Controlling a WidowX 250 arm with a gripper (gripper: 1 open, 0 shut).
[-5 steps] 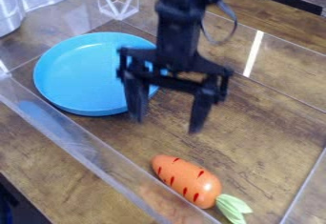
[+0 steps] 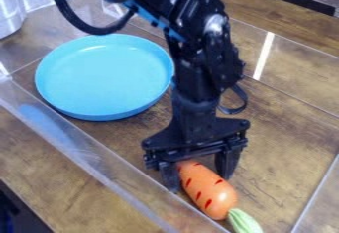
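Observation:
An orange toy carrot (image 2: 208, 191) with red stripes and a pale green top lies on the wooden board at the lower middle. My black gripper (image 2: 197, 168) is down over the carrot's narrow upper end, its open fingers on either side of it. A blue plate (image 2: 93, 75) lies empty at the upper left, apart from the carrot.
A transparent wall (image 2: 66, 143) runs diagonally along the near left side, close to the carrot. The board's right side is clear. A white object (image 2: 11, 4) sits at the top left corner.
My gripper has come down from above and beside the plate to around the carrot's upper end. The plate looks unmoved, but the carrot has turned and shifted a little to the right.

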